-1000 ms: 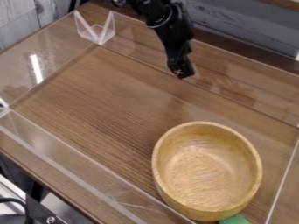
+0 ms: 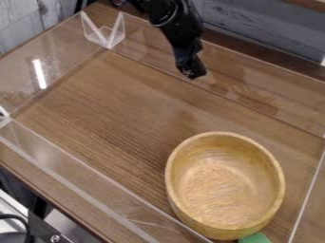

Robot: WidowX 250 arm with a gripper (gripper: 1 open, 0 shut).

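My black gripper (image 2: 191,66) hangs over the back middle of the wooden table, pointing down; whether its fingers are open or shut is too small to tell. A pale wooden bowl (image 2: 223,142) stands empty at the front right, apart from the gripper.
The wooden tabletop (image 2: 102,114) is clear in the middle and left, with clear plastic edges around it. A green object (image 2: 256,236) is partly hidden beside the bowl at the bottom right. A grey wall runs along the back.
The gripper has moved slightly up and to the left, toward the back of the table. The bowl has not moved.
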